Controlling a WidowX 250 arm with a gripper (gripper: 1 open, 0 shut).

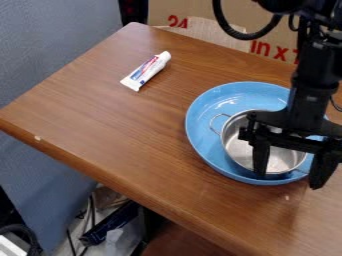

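My black gripper (289,170) stands open over a small steel pot (243,148), one finger inside or in front of it and the other by its right side, near the pot's handle. The pot rests in a light blue plate (209,110) on the wooden table. A white toothpaste tube (146,71) with blue and red print lies at the upper left, apart from the plate.
A cardboard box (201,14) stands behind the table. The table's left and middle (120,130) are mostly clear. Beyond its front left edge are cables and dark items on the floor.
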